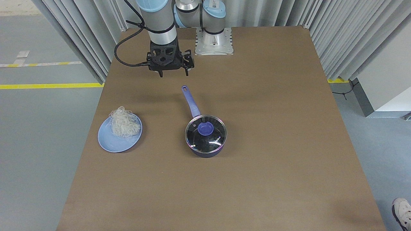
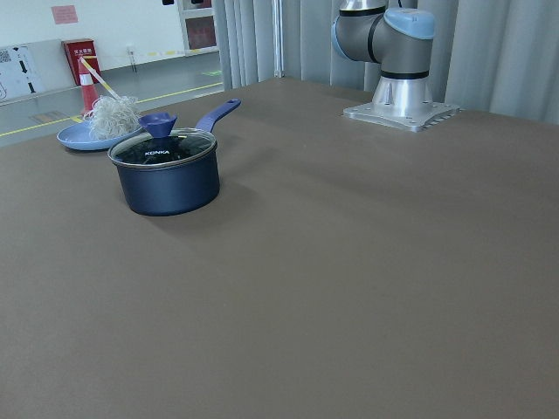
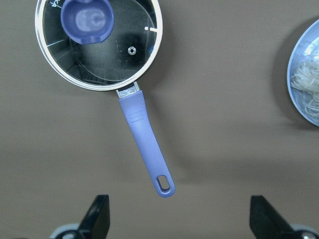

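Observation:
A dark blue saucepan (image 1: 208, 142) with a glass lid and purple knob (image 1: 205, 128) sits mid-table, its handle (image 3: 142, 134) pointing toward the robot. In the left view the pot (image 2: 170, 188) stands upright. Left of it in the front view is a blue plate (image 1: 113, 143) of white noodles (image 1: 123, 122). My gripper (image 1: 173, 73) hangs above the table behind the pan's handle; in the wrist view the gripper is open, fingers wide apart beyond the handle's end, nothing between them.
The brown table (image 1: 269, 173) is clear right of and in front of the pan. The robot base (image 1: 214, 48) stands at the back edge, with curtains behind.

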